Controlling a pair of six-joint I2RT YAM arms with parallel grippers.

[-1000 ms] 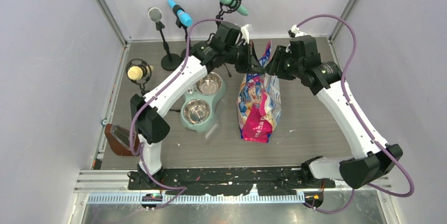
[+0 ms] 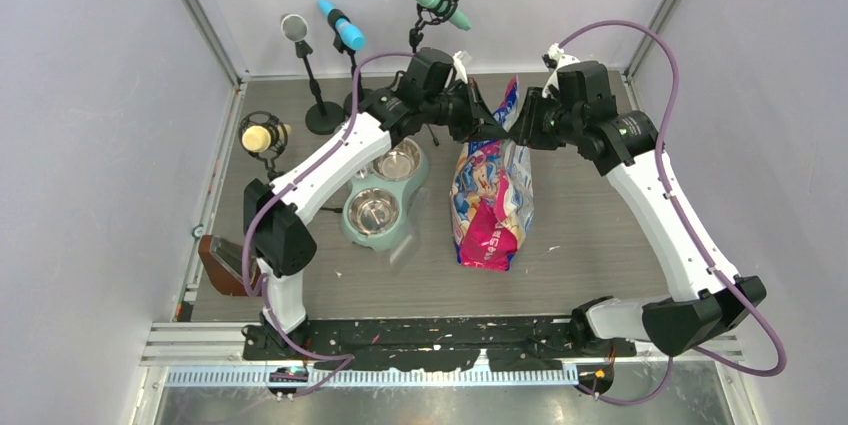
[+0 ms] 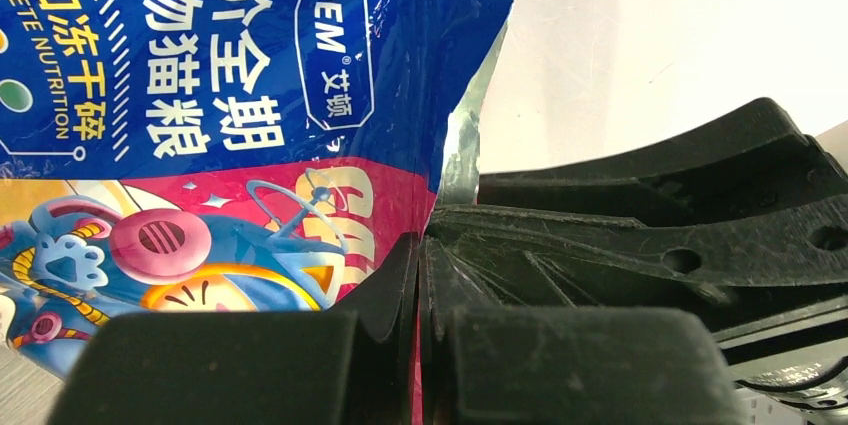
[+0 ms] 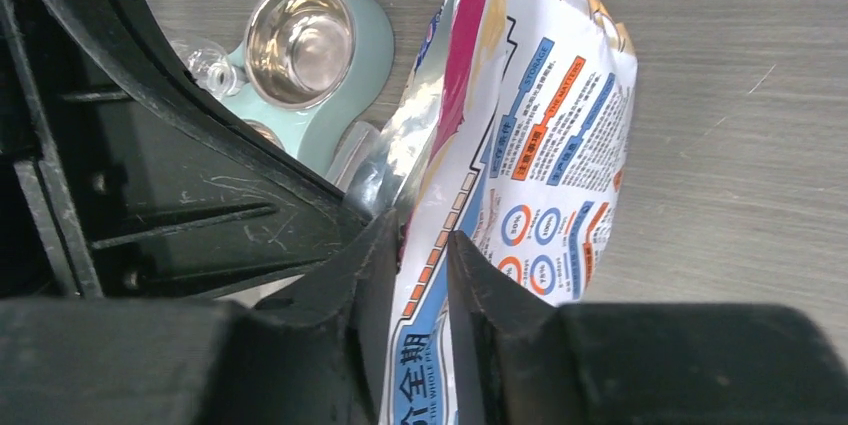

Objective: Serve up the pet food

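Observation:
The pet food bag (image 2: 492,200), blue and pink with cat pictures, stands upright right of the table's middle. My left gripper is shut at its upper edge, a thin strip of pink bag wall showing between its fingers. From the other side, my right gripper straddles the bag's white side panel (image 4: 440,195), its fingers apart with a gap. Both grippers nearly meet at the bag's top in the top view. A pale green stand with two metal bowls (image 2: 373,212) sits left of the bag; both bowls look empty.
Several microphones on stands, including a blue one (image 2: 342,25) and a green one (image 2: 440,3), line the back left. A brown object (image 2: 225,265) lies at the left front. Clear table lies right of the bag.
My right gripper drew back slightly to the right. The left gripper shifted a little. Bag and bowls stay in place.

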